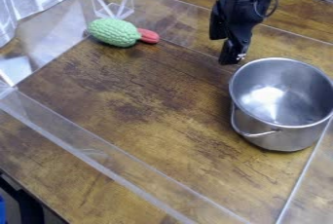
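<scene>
The black gripper [229, 51] hangs at the top centre-right of the camera view, above the back of the work area and just behind a large steel pot [279, 101]. Whether its fingers are open or shut is hard to make out. A green bumpy toy vegetable [113, 32] lies at the upper left, touching a small red object [147, 36] at its right end.
Clear plastic walls [78, 150] border the wooden table [130, 101]. The middle and front left of the table are bare. The pot takes up the right side.
</scene>
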